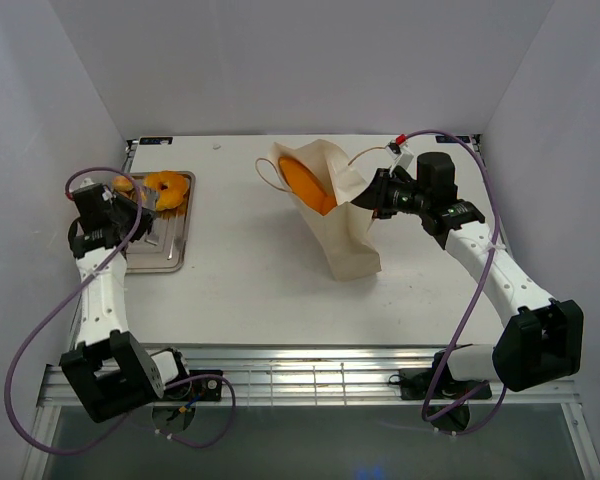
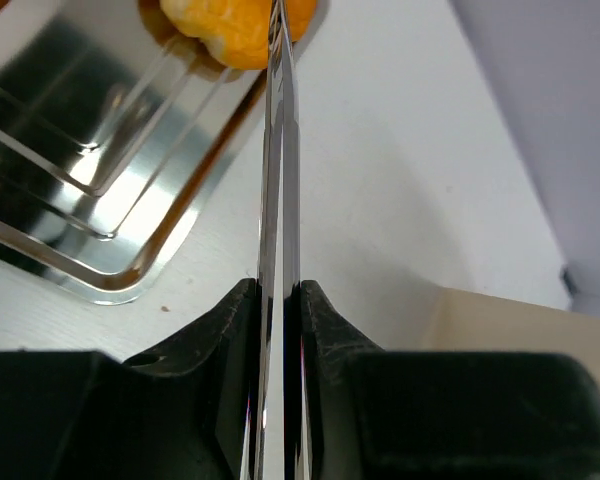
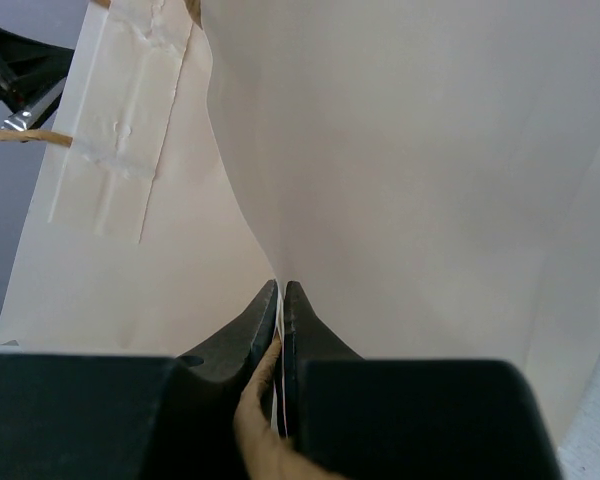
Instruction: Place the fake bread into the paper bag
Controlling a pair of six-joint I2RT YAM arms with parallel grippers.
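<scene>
The cream paper bag (image 1: 345, 250) stands right of centre with orange fake bread (image 1: 305, 185) inside. My right gripper (image 1: 373, 195) is shut on the bag's rim; in the right wrist view the paper and a cord handle run between its fingers. My left gripper is shut on metal tongs over the metal tray (image 1: 155, 262) at left, the tongs' long tips beside an orange bread piece (image 2: 225, 30); whether they grip that piece is unclear. More bread, including a ring-shaped piece (image 1: 167, 187), lies on the tray, partly hidden by the left arm.
The table (image 1: 230, 290) is clear between tray and bag. Grey walls surround it at the back and sides.
</scene>
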